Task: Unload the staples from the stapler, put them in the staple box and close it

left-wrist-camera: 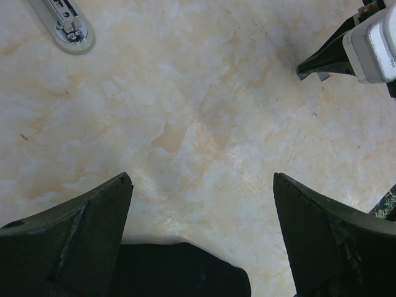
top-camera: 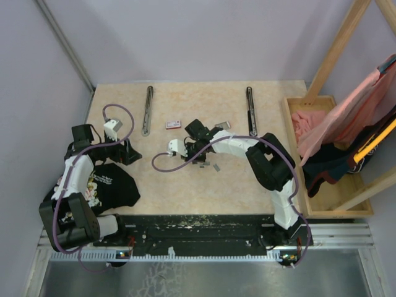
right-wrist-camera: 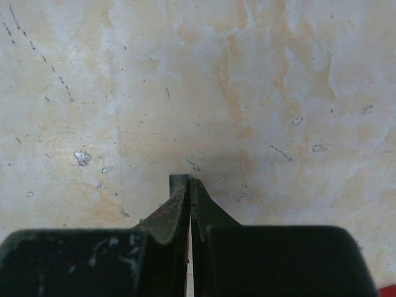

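Two long staplers lie at the back of the table, a grey one [top-camera: 148, 111] on the left and a black one [top-camera: 251, 111] on the right. The grey one's end [left-wrist-camera: 73, 37] shows in the left wrist view. Several small grey staple strips lie mid-table, among them one strip [top-camera: 216, 167] set apart. My right gripper is shut, low over the table. A dark grey strip end [right-wrist-camera: 179, 178] shows just beyond its fingertips, the rest hidden beneath the fingers. Wide open with nothing between its fingers, my left gripper hovers at the table's left side.
A small red-and-white box [top-camera: 173, 124] lies between the staplers, with another small box [top-camera: 223, 125] partly behind the right arm. Dark cloth [top-camera: 117, 185] covers the front left. On the right stands a wooden crate [top-camera: 337, 214] holding clothes. The front middle is bare.
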